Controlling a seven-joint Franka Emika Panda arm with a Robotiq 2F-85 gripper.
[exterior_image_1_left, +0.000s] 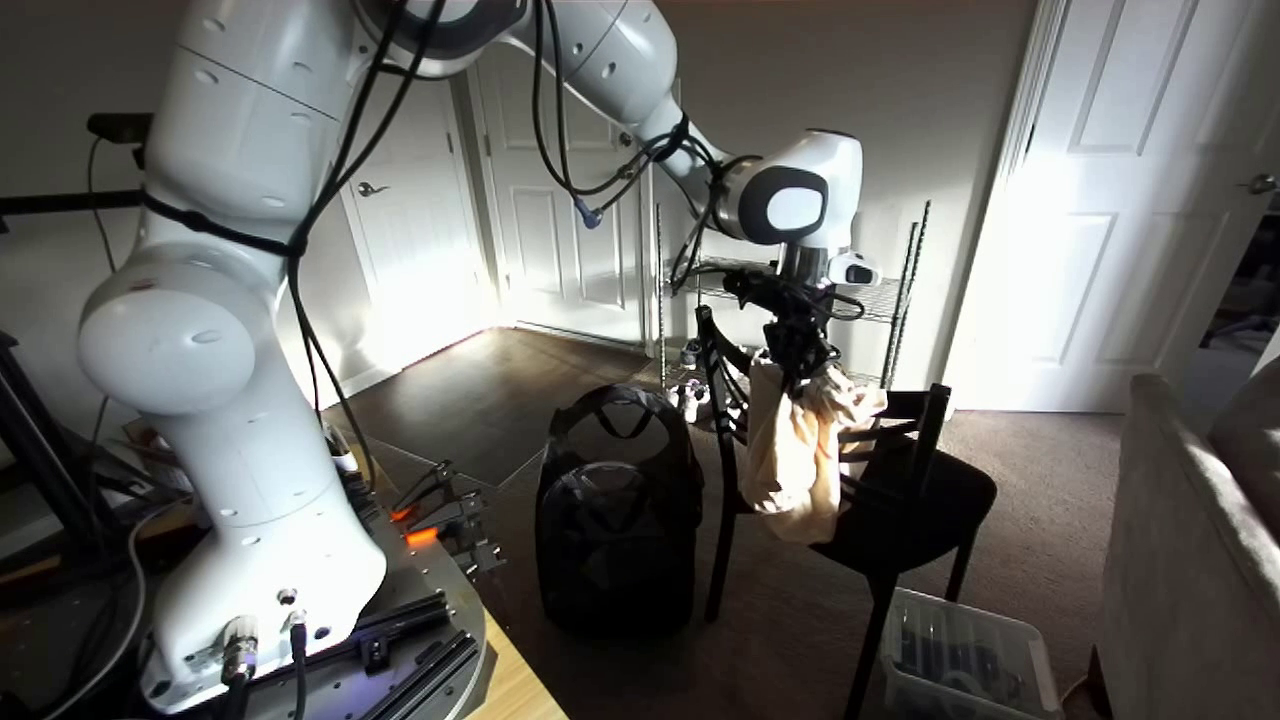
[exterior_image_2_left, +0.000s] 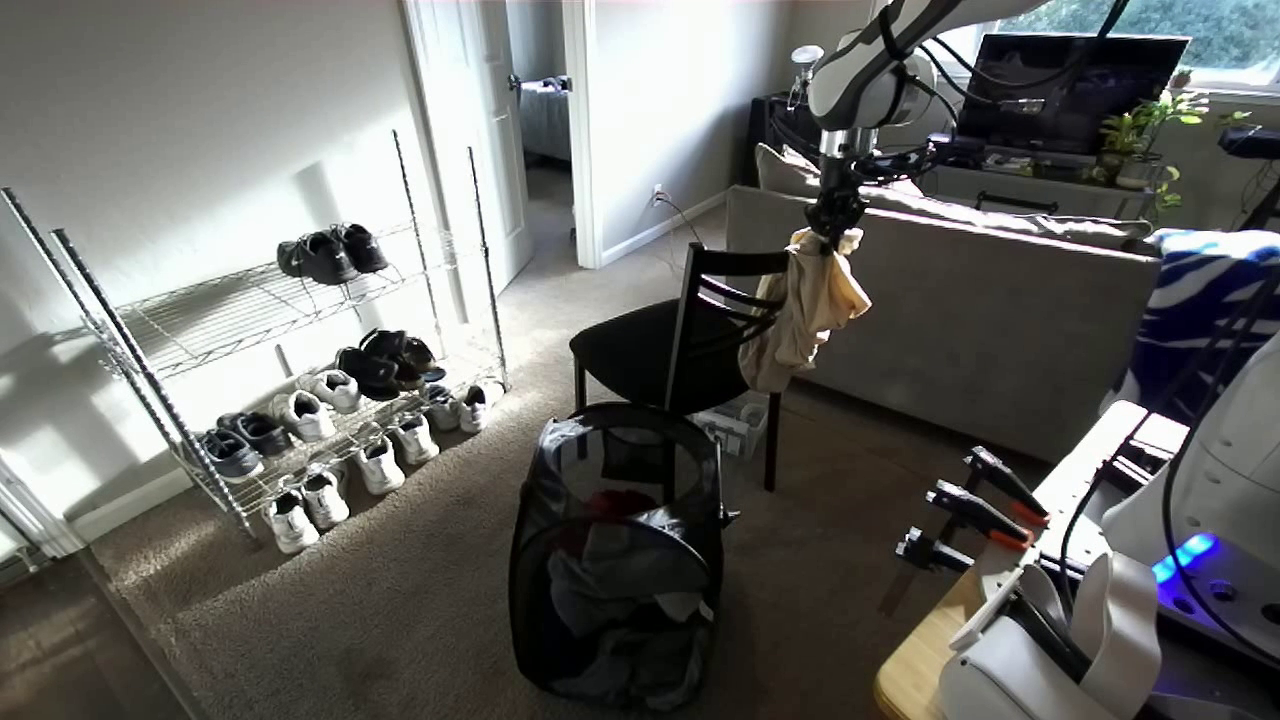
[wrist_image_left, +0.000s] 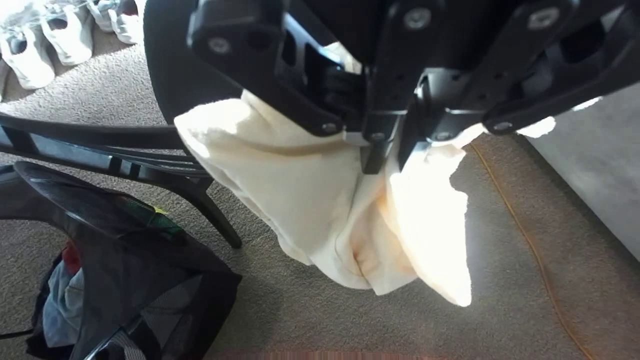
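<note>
A cream cloth (wrist_image_left: 300, 192) hangs in folds directly below my gripper. In the wrist view the fingers (wrist_image_left: 375, 157) stand a narrow distance apart, with cloth around and under their tips. Whether they pinch it cannot be made out. From the side, the gripper (exterior_image_1_left: 801, 366) reaches down into the top of the cloth (exterior_image_1_left: 786, 468), which hangs by the back of a black chair (exterior_image_1_left: 918, 462). In exterior view 2 the cloth (exterior_image_2_left: 801, 306) overlaps the right end of the chair back (exterior_image_2_left: 744, 262); contact between them is unclear.
A black mesh hamper (exterior_image_2_left: 516, 576) with clothes inside stands on the carpet beside the chair. A wire shoe rack (exterior_image_2_left: 240, 300) is by the wall, a grey sofa (exterior_image_2_left: 960, 324) behind the cloth. A clear bin (exterior_image_1_left: 960, 654) sits near the chair legs.
</note>
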